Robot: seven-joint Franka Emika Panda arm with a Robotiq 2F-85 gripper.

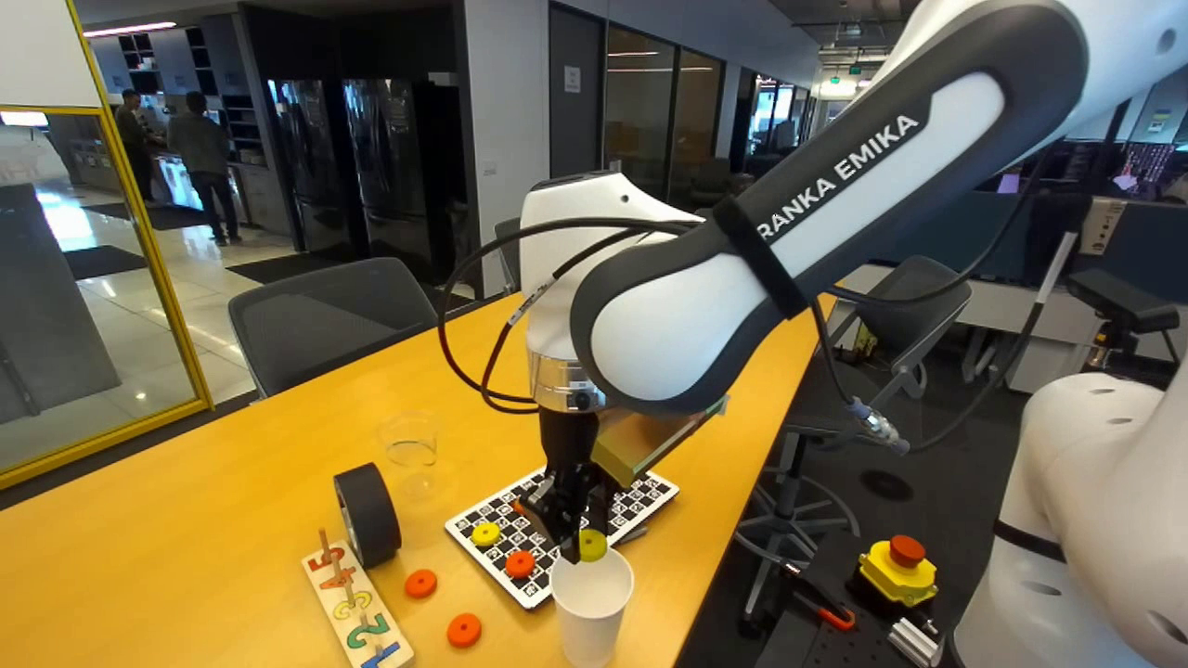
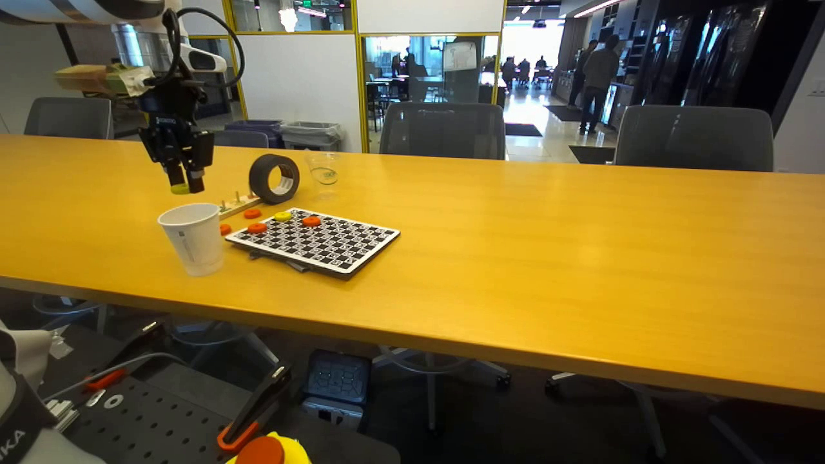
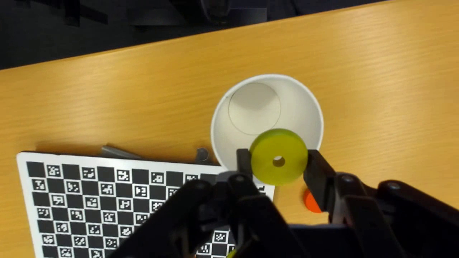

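Between the fingertips of my gripper is a yellow-green ring [image 3: 271, 165] with a small hole; the fingers are shut on its sides. Below stands an upright white cup [image 3: 307, 103], its visible inside empty. From the wrist, the ring overlaps the cup's rim on the board side. Exterior view 2 puts the ring [image 2: 179, 189] clear above the white cup [image 2: 194, 243], with a gap between them. In exterior view 1 the ring [image 1: 592, 544] appears just over the mouth of the cup [image 1: 590, 612].
A checkered board [image 1: 635, 503] beside the cup carries orange and yellow rings. Two orange rings [image 1: 464, 630] lie on the table near a numbered peg board [image 1: 356, 607]. A black tape roll [image 1: 368, 514] and a clear cup [image 1: 409, 445] stand farther back. The table edge runs close to the white cup.
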